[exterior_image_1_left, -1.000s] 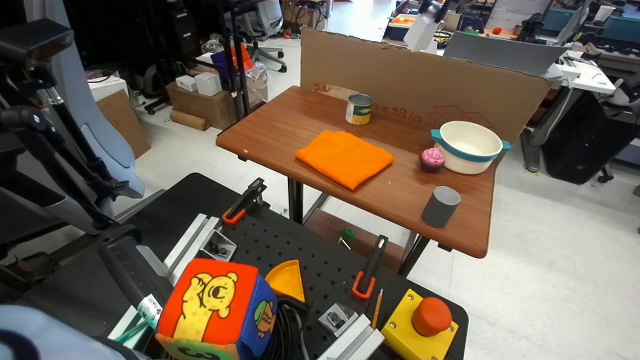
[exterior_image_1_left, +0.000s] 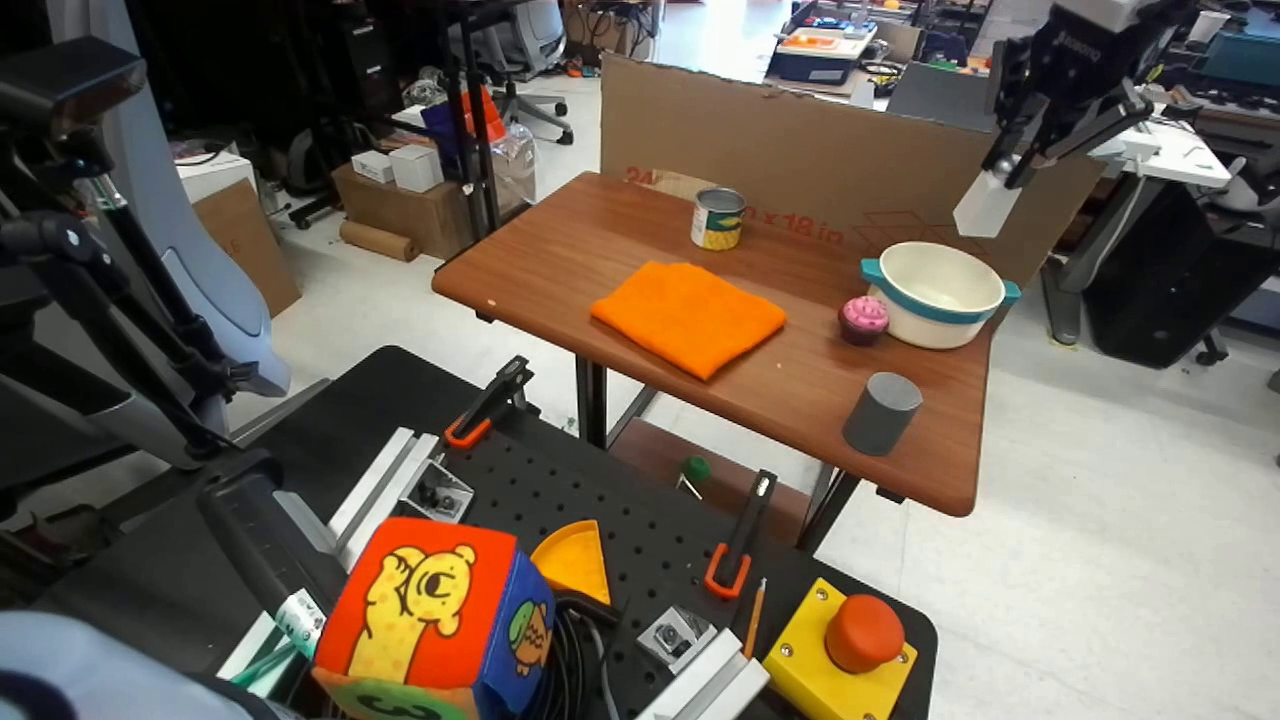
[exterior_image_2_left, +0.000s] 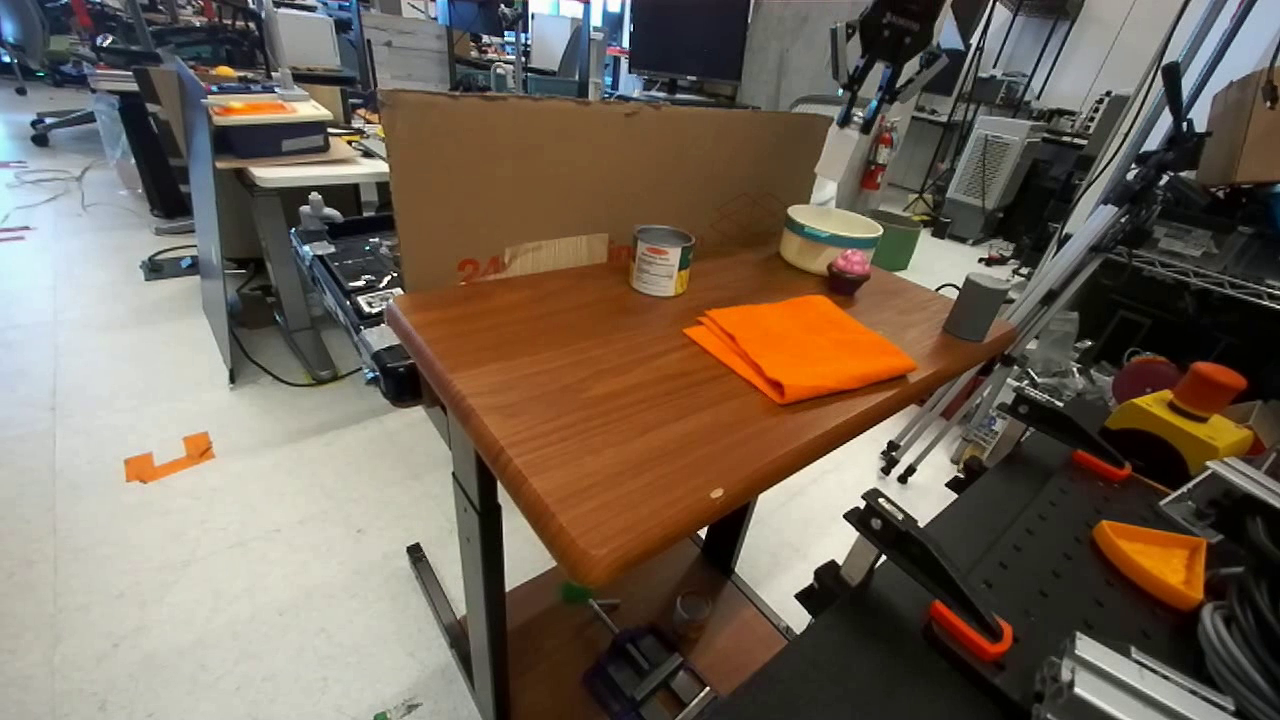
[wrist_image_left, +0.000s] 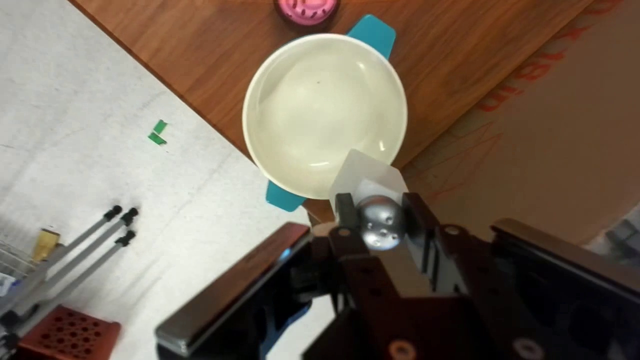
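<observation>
My gripper is shut on a white shaker (wrist_image_left: 367, 171), gripping it around its silver dotted cap (wrist_image_left: 381, 223). In exterior view 1 the white shaker (exterior_image_1_left: 985, 205) hangs tilted under the gripper (exterior_image_1_left: 1008, 166), its white body pointing down. A cream pot (exterior_image_1_left: 921, 326) with teal handles sits at the table's right rear corner, empty inside as seen from the wrist. The shaker is held above the pot's back edge, overlapping its rim in the wrist view; exact height cannot be told.
Close to the pot stands a pink-topped cupcake (exterior_image_1_left: 864, 319). An orange cloth (exterior_image_1_left: 689, 317), a tin can (exterior_image_1_left: 717, 218) and a grey cylinder (exterior_image_1_left: 882, 413) are spread over the brown table (exterior_image_1_left: 540, 266). A cardboard sheet (exterior_image_1_left: 768, 154) stands along the rear edge.
The gripper has carried the shaker rightward and lower in exterior view 1, from above the cardboard's top edge to near the pot. The objects on the table have not moved.
</observation>
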